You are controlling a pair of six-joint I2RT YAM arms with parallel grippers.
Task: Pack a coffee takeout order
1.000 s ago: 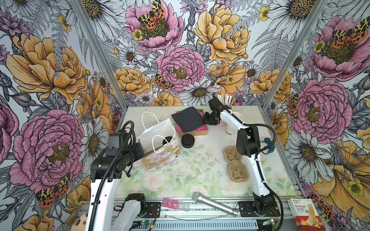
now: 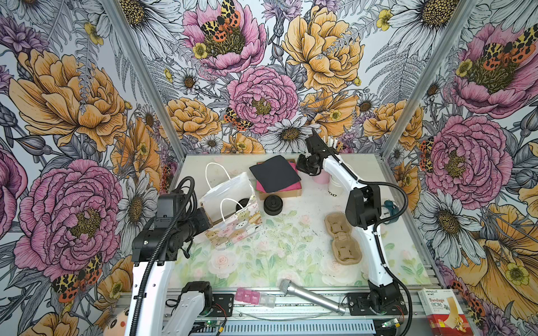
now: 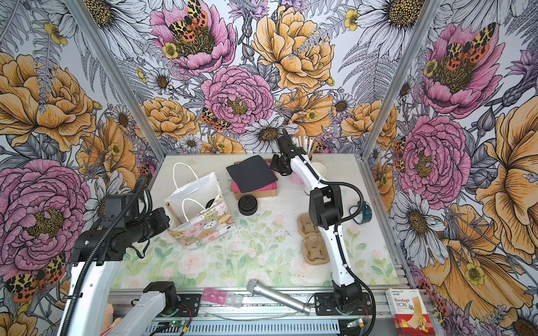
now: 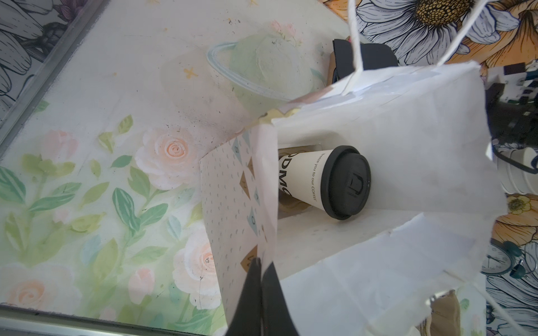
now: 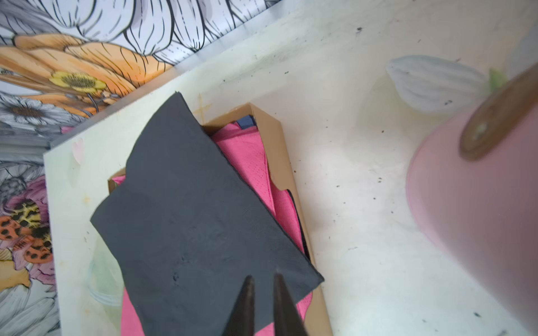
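Observation:
The paper bag (image 2: 234,223) stands upright with its mouth spread, on the left of the table. A lidded coffee cup (image 4: 305,178) leans in a carrier inside it. At the bag's near left edge my left gripper is shut, its tips against the paper rim; whether paper lies between them is unclear. Black napkins (image 5: 207,224) lie over pink ones (image 5: 246,159) in a cardboard box (image 5: 277,145). Above that box my right gripper has its fingers parted a little, nothing visible between them. An empty cup carrier (image 2: 343,238) lies at centre right.
Stacked black lids (image 2: 273,205) stand in front of the napkin box. A pink holder (image 5: 476,196) with straws is close on the right gripper's right. Paper cups (image 3: 317,170) stand behind the right arm. At the front middle edge of the table lie a silver tube and a small pink item.
My right arm has shifted slightly right and away from the napkin box, its wrist now nearer the straws. The left arm and the bag look nearly unchanged.

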